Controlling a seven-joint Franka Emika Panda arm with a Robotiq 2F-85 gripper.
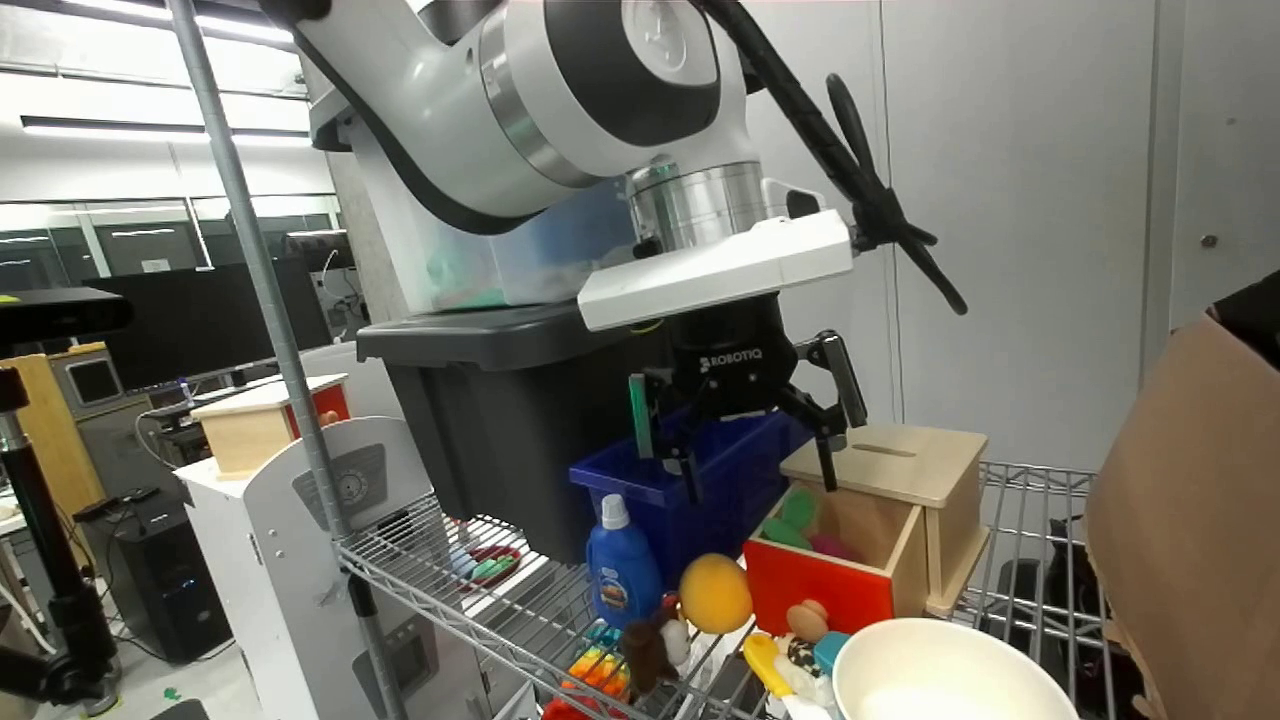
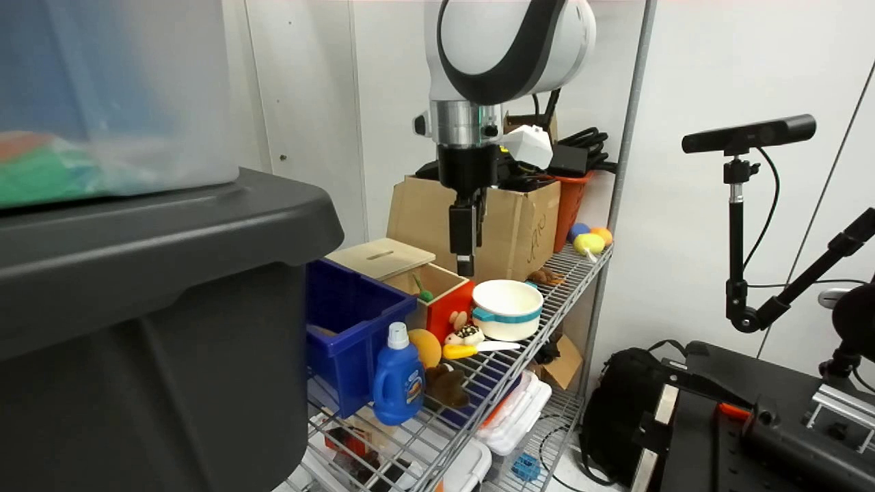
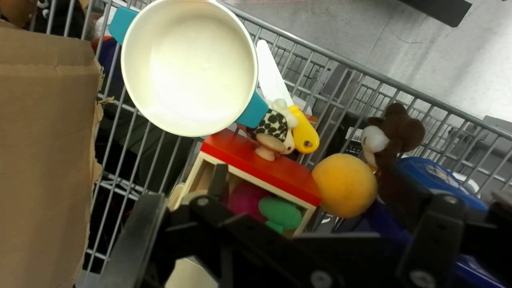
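My gripper hangs open over the shelf, its fingers wide apart and nothing between them. Below and to its right in exterior view 1, a wooden box has its red-fronted drawer pulled out. Inside the drawer lie a green toy and a dark pink one. An orange ball rests beside the drawer front. Close to that front are a cream pot with teal handles, a toy knife with a yellow handle, and a spotted plush toy.
A blue bin stands beside the wooden box, with a blue detergent bottle and a brown plush in front. The large black tote and a cardboard box flank the wire shelf.
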